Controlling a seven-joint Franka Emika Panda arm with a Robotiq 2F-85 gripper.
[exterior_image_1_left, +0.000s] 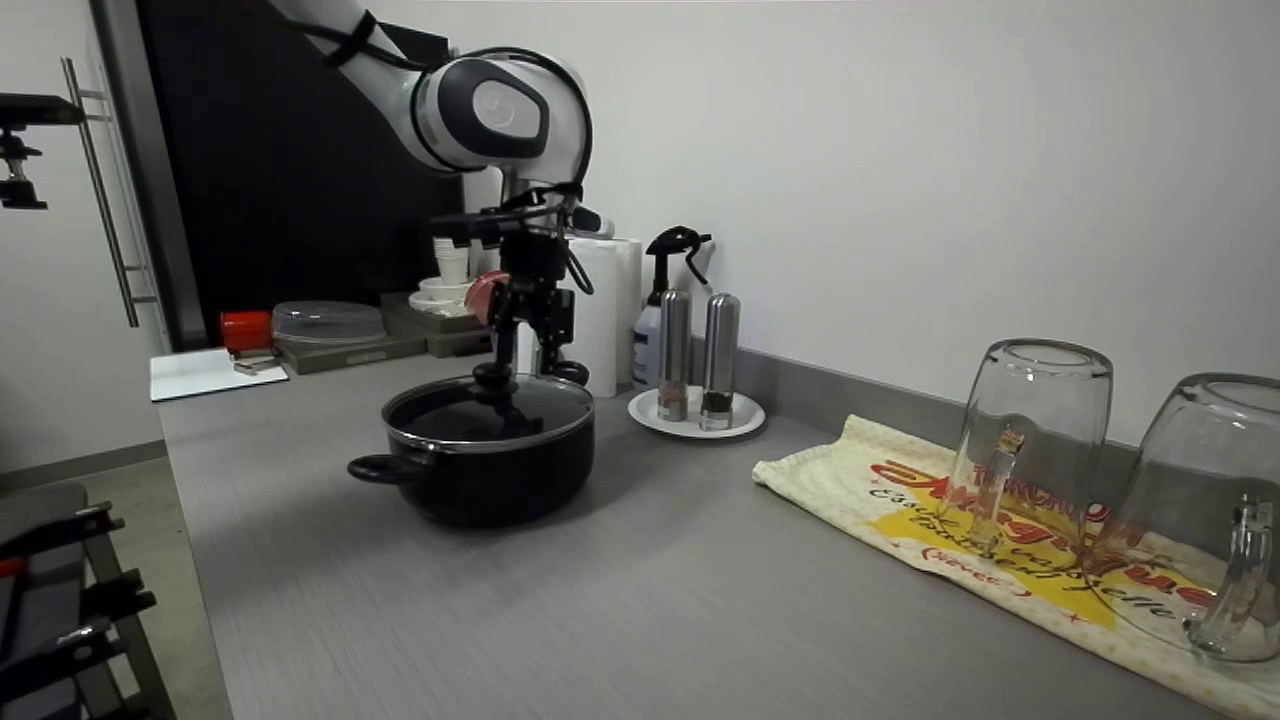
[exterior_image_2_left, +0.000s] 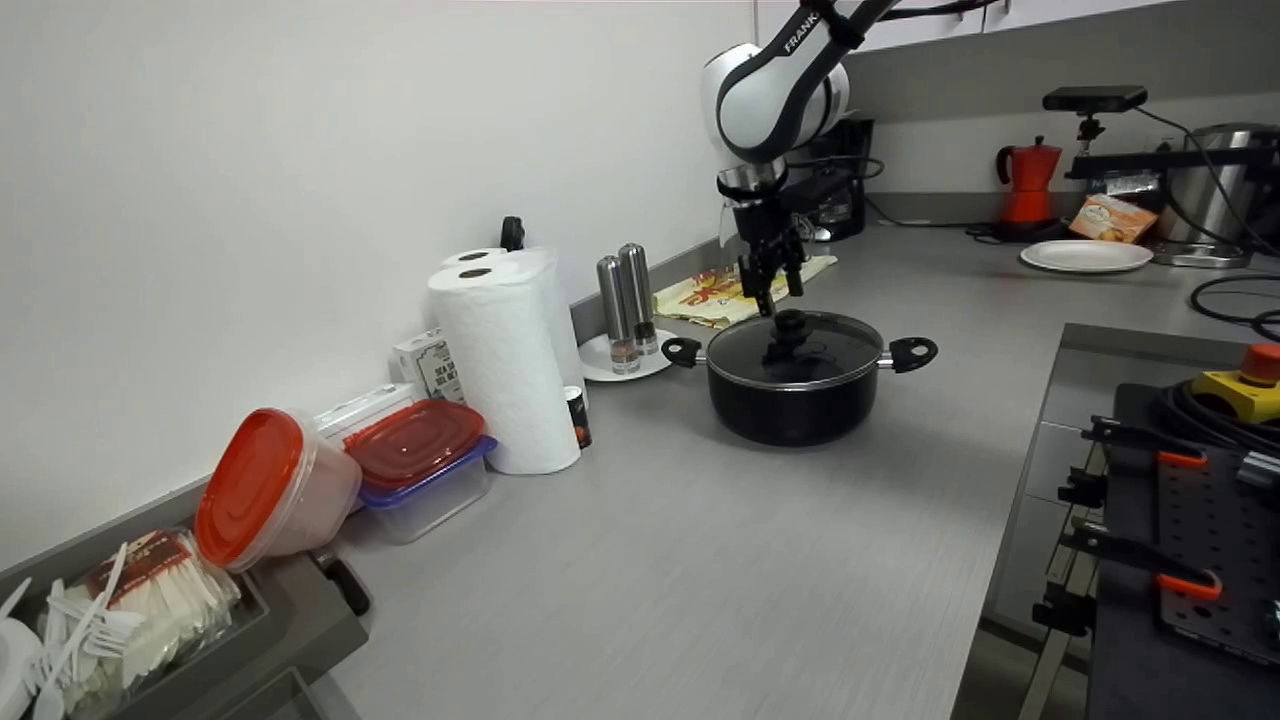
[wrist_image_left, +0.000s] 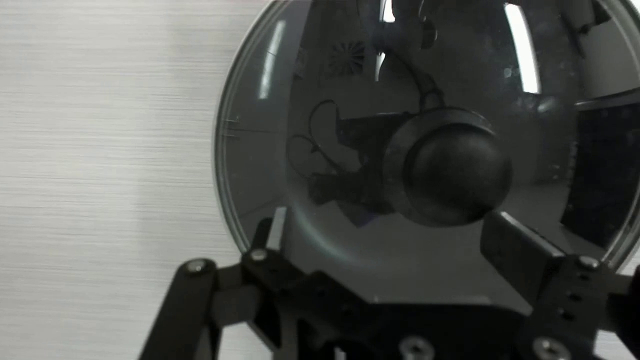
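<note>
A black two-handled pot (exterior_image_1_left: 498, 480) stands on the grey counter, covered by a glass lid (exterior_image_2_left: 828, 350). The lid has a round black knob (wrist_image_left: 459, 174) at its centre. Pointing down just over the lid, my gripper is open, its two fingers well apart with nothing between them. From the wrist camera, the knob appears beyond the fingertips and closer to the right finger (wrist_image_left: 519, 255). In exterior view 2 the gripper (exterior_image_2_left: 779, 294) hangs right by the knob; whether it touches is unclear.
Salt and pepper mills (exterior_image_1_left: 720, 360) stand on a white plate (exterior_image_1_left: 756, 420) by the wall. Paper towel rolls (exterior_image_2_left: 504, 372) and plastic containers (exterior_image_2_left: 414, 462) line the wall. Upturned glass mugs (exterior_image_1_left: 1034, 444) rest on a cloth (exterior_image_1_left: 840, 468). The counter in front of the pot is clear.
</note>
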